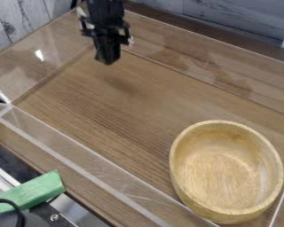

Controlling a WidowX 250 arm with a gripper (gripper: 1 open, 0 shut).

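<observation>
My gripper (106, 49) hangs over the back left of the wooden tray, dark and somewhat blurred, its fingertips pointing down and looking shut, with nothing visible between them. A round pale wooden bowl (225, 167) sits at the front right of the tray (121, 120), well apart from the gripper.
A clear plastic wall (74, 173) runs along the tray's front left edge. Outside it lies a green block (28, 195) with a black cable nearby. The middle of the tray is bare wood.
</observation>
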